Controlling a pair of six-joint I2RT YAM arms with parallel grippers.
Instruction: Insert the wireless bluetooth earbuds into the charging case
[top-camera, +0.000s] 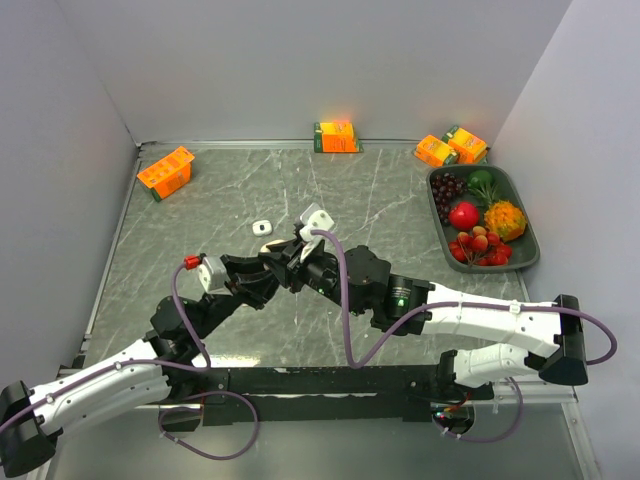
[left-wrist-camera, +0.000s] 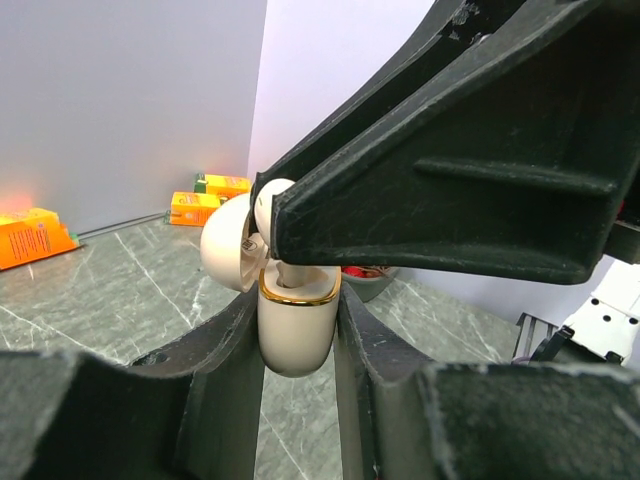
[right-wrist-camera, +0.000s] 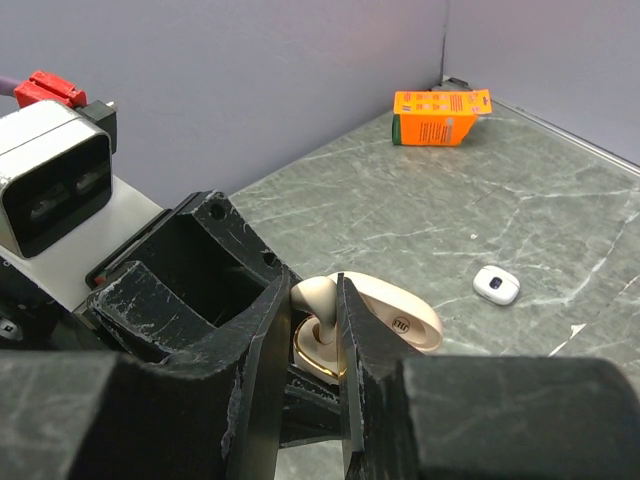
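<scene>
Both grippers meet at the middle of the table. My left gripper is shut on the cream charging case (left-wrist-camera: 297, 330), whose lid (left-wrist-camera: 222, 242) stands open and whose rim is gold. My right gripper is shut on a white earbud, held stem down at the case's opening; the stem reaches into the case in the left wrist view. How deep it sits is hidden by the fingers. A small white square case (top-camera: 262, 228) lies on the table behind the grippers.
Orange boxes (top-camera: 337, 137) stand along the back, another orange container (top-camera: 166, 173) at back left. A grey bowl of fruit (top-camera: 530, 245) sits at the right. The table is mostly clear.
</scene>
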